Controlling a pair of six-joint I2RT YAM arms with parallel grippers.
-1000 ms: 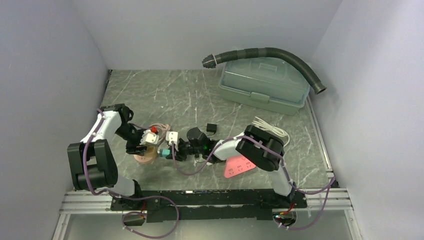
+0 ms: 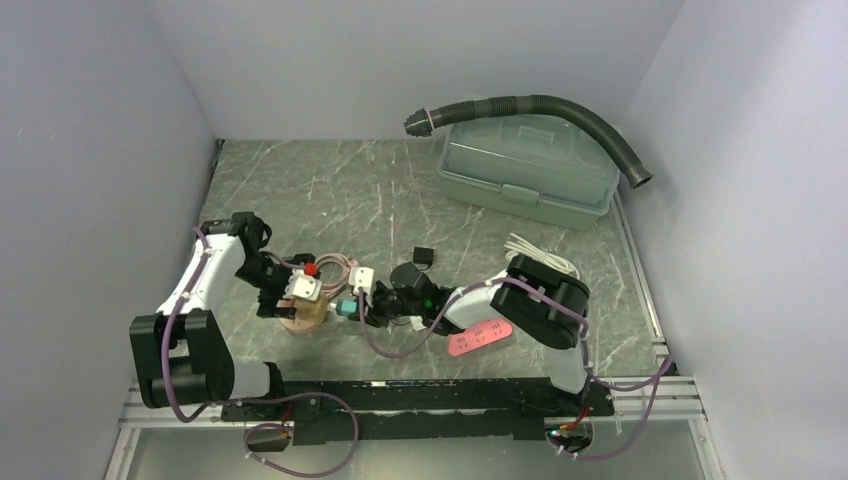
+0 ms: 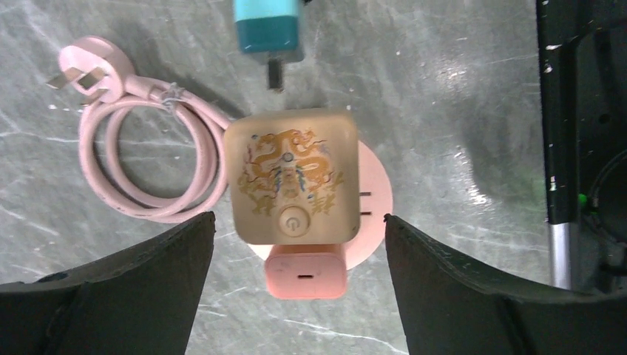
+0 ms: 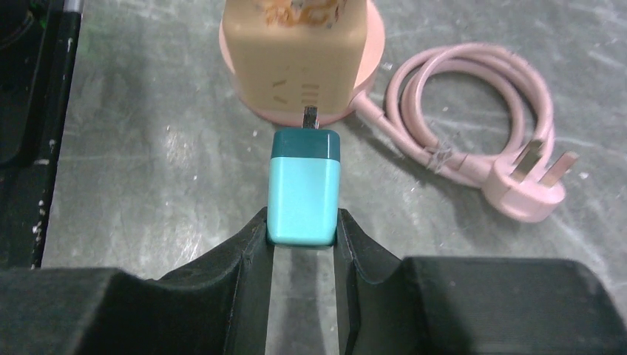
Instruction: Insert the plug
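A teal plug [image 4: 304, 192] is clamped in my right gripper, and its metal prong points at the side of a cream power socket [image 4: 296, 63]. The prong end appears close to that side in the right wrist view; the left wrist view shows a gap between the plug [image 3: 268, 29] and the socket [image 3: 292, 181]. Gold dragon patterning and a round button mark the socket's top, above a round pink base with slots. My left gripper is open, its fingers [image 3: 174, 255] spread either side of the socket's pink end, not touching it.
A coiled pink cord with its own plug [image 3: 100, 70] lies beside the socket. Further off are a small black adapter [image 2: 423, 257], a pink power strip [image 2: 480, 337], a white cable [image 2: 540, 256] and a green box [image 2: 530, 165]. The table's back-left area is clear.
Over the past second, the socket with its cord, my left gripper and my right gripper with the plug have shifted to the right. Recently the plug has edged to the right.
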